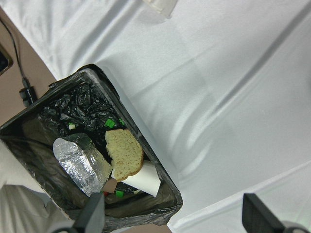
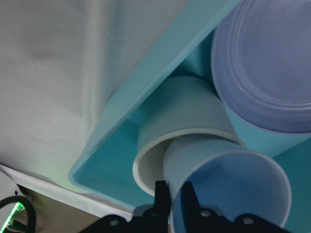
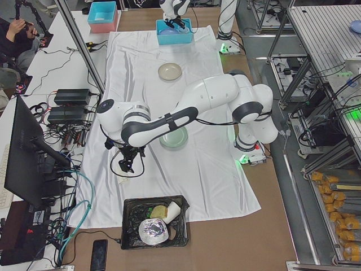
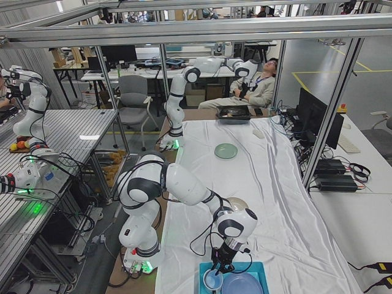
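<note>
My left gripper point(image 3: 127, 164) hangs over the cloth above the black lined bin point(image 3: 130, 226); in the left wrist view its fingers stand wide apart with nothing between them. The bin holds a bread slice point(image 1: 124, 153), crumpled foil point(image 1: 80, 165), white paper and small scraps. My right gripper is in the blue tub point(image 2: 121, 87), its fingers either side of the rim of a light blue cup point(image 2: 262, 189); whether they grip it is unclear. Another pale cup point(image 2: 184, 107) lies beside it, with a purple bowl point(image 2: 262, 58) at the tub's side.
A green plate point(image 4: 225, 150) and a beige plate point(image 3: 170, 71) sit on the white cloth point(image 3: 214, 192), which is otherwise largely clear. A monitor and cables point(image 3: 34, 164) line the side table; a phone point(image 3: 98, 254) lies near the bin.
</note>
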